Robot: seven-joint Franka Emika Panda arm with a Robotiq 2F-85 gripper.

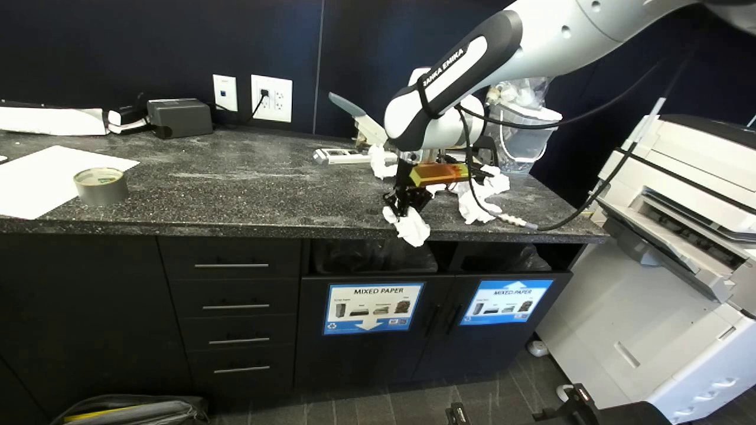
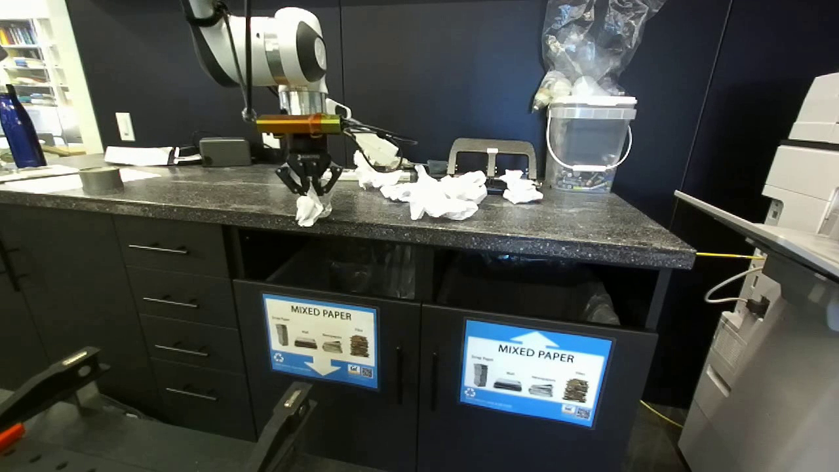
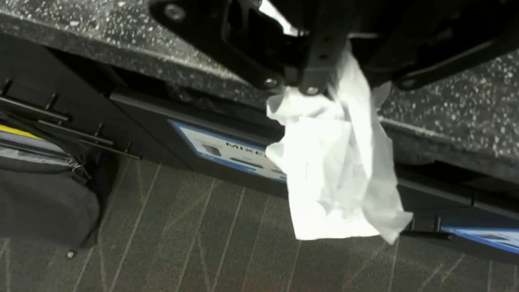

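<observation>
My gripper (image 2: 311, 187) is shut on a crumpled white paper (image 3: 335, 170), which hangs below the fingertips. In the wrist view the paper hangs beyond the counter's front edge, with the floor and cabinet doors visible behind it. In exterior view 1 the held paper (image 1: 411, 227) overlaps the counter edge, above the left bin opening (image 1: 375, 255). Several more crumpled papers (image 2: 444, 194) lie on the counter to the right of my gripper. Part of the paper's upper end is hidden between the dark fingers.
Two open slots sit under the countertop (image 1: 269, 191), above doors with "MIXED PAPER" signs (image 2: 320, 339). A tape roll (image 1: 101, 185) and flat sheet (image 1: 42, 180) lie at the left. A clear bucket (image 2: 588, 145) stands at the back right; a printer (image 1: 680, 283) is beyond.
</observation>
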